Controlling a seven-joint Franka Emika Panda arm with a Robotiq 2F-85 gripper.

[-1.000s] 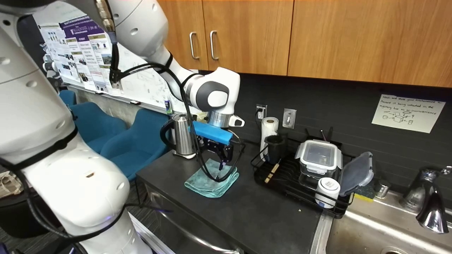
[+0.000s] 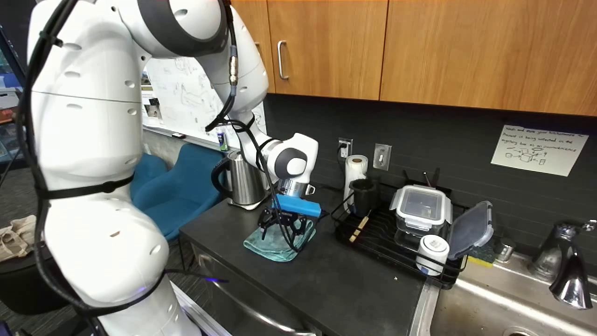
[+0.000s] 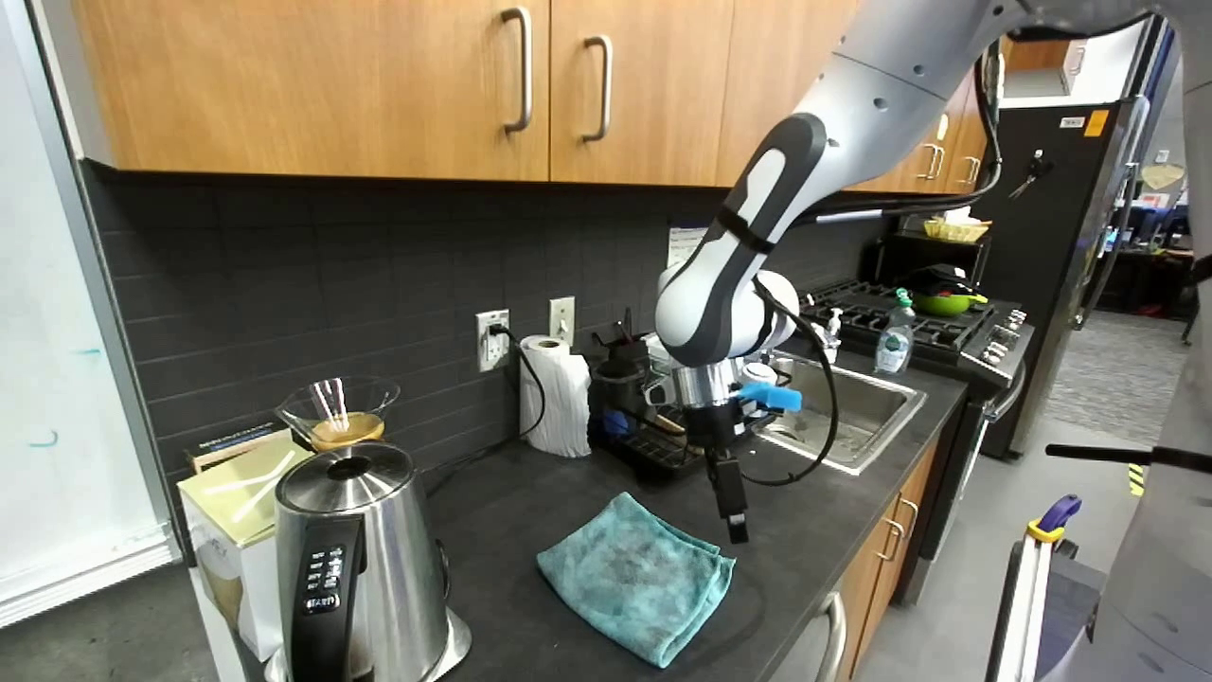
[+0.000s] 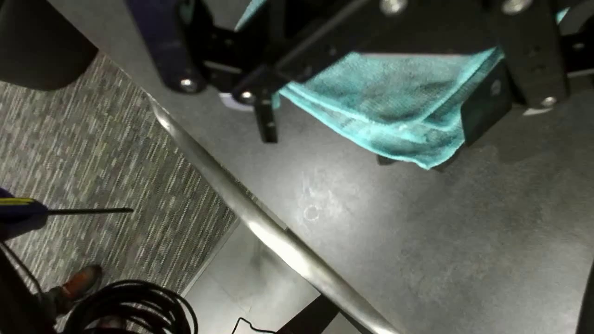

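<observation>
A folded teal cloth [image 2: 278, 242] lies on the dark countertop, its whole top visible in the second exterior view as a rumpled square [image 3: 638, 580]. My gripper [image 2: 284, 224] is low over the cloth in the first exterior view, its black fingers spread apart. From the other side, a dark finger [image 3: 730, 500] hangs by the cloth's right corner. In the wrist view the open gripper has a cloth edge [image 4: 401, 131] showing between and beyond its fingers, nothing clamped. Whether the fingertips touch the cloth cannot be told.
A steel kettle [image 2: 246, 178] stands left of the cloth. To the right are a black dish rack [image 2: 364, 238] with containers, then the sink [image 2: 475, 302]. Bare countertop [image 2: 347, 280] lies between. A drawer handle [image 4: 267, 234] runs along the front.
My gripper has come down towards the cloth and turned, so its fingers now appear spread wide. The arm's upper links have shifted right in the view. The cloth has not visibly moved.
</observation>
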